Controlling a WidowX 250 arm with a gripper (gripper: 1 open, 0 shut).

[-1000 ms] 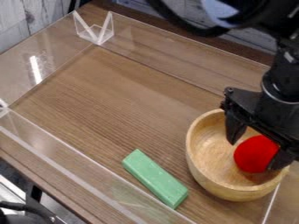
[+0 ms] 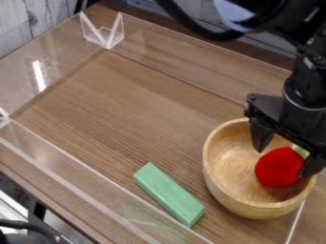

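Note:
My gripper point(image 2: 283, 144) is low over a wooden bowl point(image 2: 232, 195) at the lower right, with its black fingers spread open at the bowl's back part. A red round object point(image 2: 277, 169) lies in the bowl under the gripper, partly behind it, with a small light green piece showing beside it. A green block point(image 2: 169, 193) lies on the table left of the bowl.
The wooden table point(image 2: 109, 105) is clear across its middle and left. A clear V-shaped plastic piece point(image 2: 103, 29) stands at the far upper left. A clear strip runs along the near left edge.
The gripper has risen slightly from one second ago. The red object looks slightly shifted in the bowl; the rest stands as before.

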